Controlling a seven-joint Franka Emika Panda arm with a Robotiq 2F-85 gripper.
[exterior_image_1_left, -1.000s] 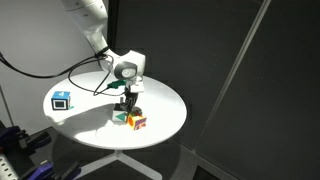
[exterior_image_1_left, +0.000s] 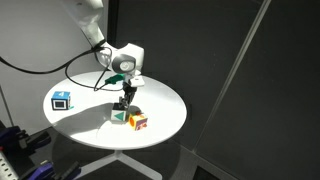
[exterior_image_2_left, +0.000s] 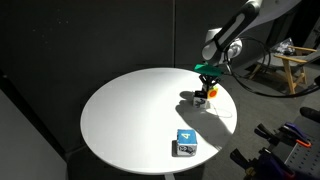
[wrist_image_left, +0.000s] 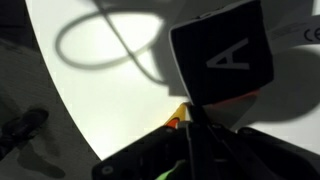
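Observation:
My gripper (exterior_image_1_left: 125, 103) points down at the white table, close above the blocks near its front right part. In the wrist view its dark fingers (wrist_image_left: 198, 135) lie together, and nothing shows between them. Just beyond them is a dark block (wrist_image_left: 222, 55) with a pale letter A on its face. A pale block with a green triangle (exterior_image_1_left: 119, 116) stands below the gripper. To its right sits an orange and yellow block (exterior_image_1_left: 139, 122), seen as an orange patch (exterior_image_2_left: 213, 93) in the second exterior view. The fingertips are too small outside to tell whether they touch a block.
A blue and white block (exterior_image_1_left: 62, 101) stands alone towards the left of the round table (exterior_image_1_left: 165, 105); it is also the blue block (exterior_image_2_left: 186, 142) in the second exterior view. Much of the tabletop is bare. A wooden chair (exterior_image_2_left: 290, 68) stands behind the arm.
The arm has shifted only slightly above the blocks. The blue block stays where it was.

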